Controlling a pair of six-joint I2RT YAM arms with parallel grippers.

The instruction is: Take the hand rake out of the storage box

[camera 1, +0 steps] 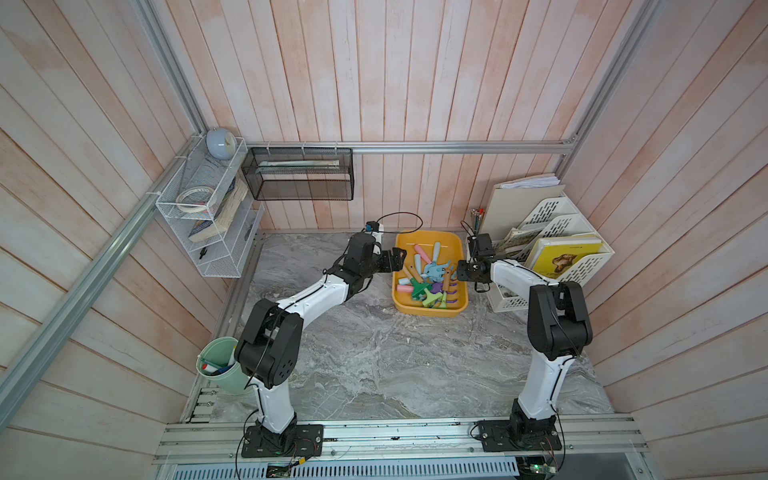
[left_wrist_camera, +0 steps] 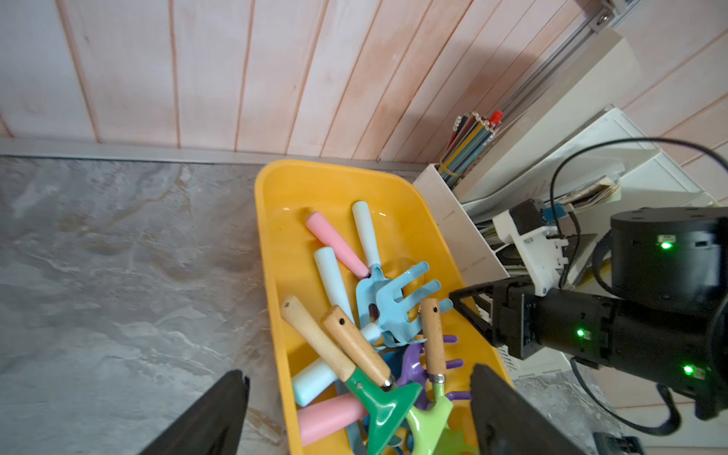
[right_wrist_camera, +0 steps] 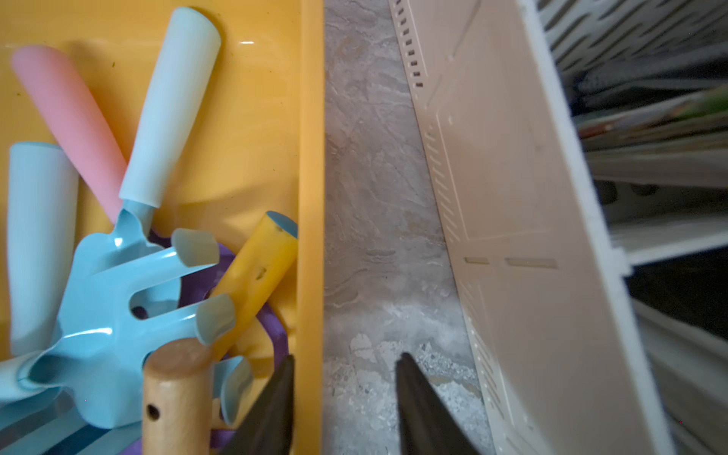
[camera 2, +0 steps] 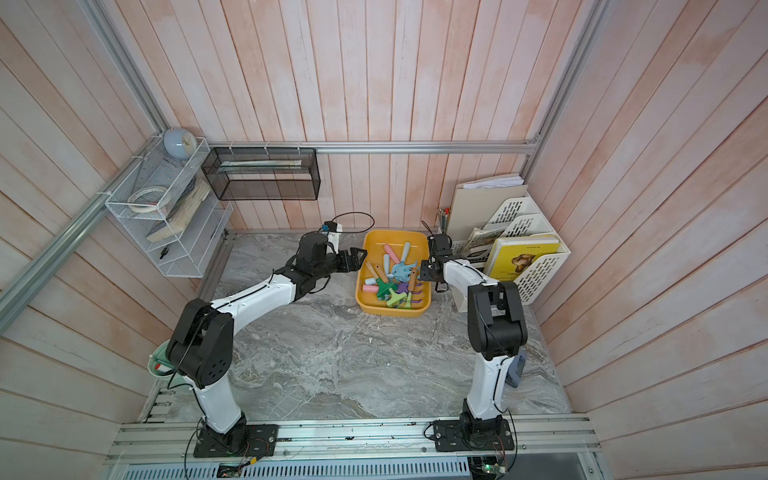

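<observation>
An orange storage box holds garden tools: a light blue hand rake with curved tines, a purple tined tool, green tools and several pink, blue and wooden handles. My left gripper is raised at the box's left side, fingers apart, nothing visible between them. My right gripper is low at the box's right rim, fingertips apart and blurred, the rim by the left finger.
A white file organiser with folders and pencils stands close right of the box. A green bin is at front left; wire shelves hang at back left. The front and left tabletop is otherwise clear.
</observation>
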